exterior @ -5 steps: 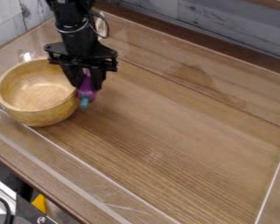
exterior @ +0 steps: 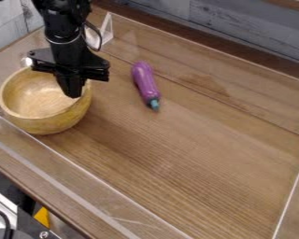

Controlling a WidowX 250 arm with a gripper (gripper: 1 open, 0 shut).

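The black gripper [exterior: 72, 86] hangs over a round tan bowl [exterior: 45, 114] at the left, its lower end down near the bowl's back half. It is shut, with nothing seen between its fingers. A purple eggplant [exterior: 145, 82] with a teal tip lies on the wooden table [exterior: 202, 149] to the right of the gripper, outside the bowl.
The bowl is close to the table's left edge, beside white rails. A dark wooden border runs along the back. The middle and right of the table are clear.
The gripper has moved left from the bowl's right rim to above the bowl. The eggplant, at the gripper's fingertips by the bowl's rim a second ago, now lies farther right.
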